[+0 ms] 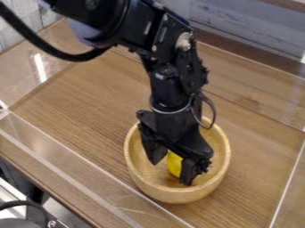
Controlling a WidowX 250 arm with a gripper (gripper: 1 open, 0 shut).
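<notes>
The black gripper (174,155) reaches down into a tan round bowl (146,177) in the lower middle of the camera view, its open fingers low around a yellow object (176,164). The fingers and wrist hide much of that object. Whether they touch it I cannot tell.
The bowl stands on a wooden surface (78,98) with clear room to the left and right. A pale wall (256,27) runs along the back. Black cables hang at the upper left and bottom left.
</notes>
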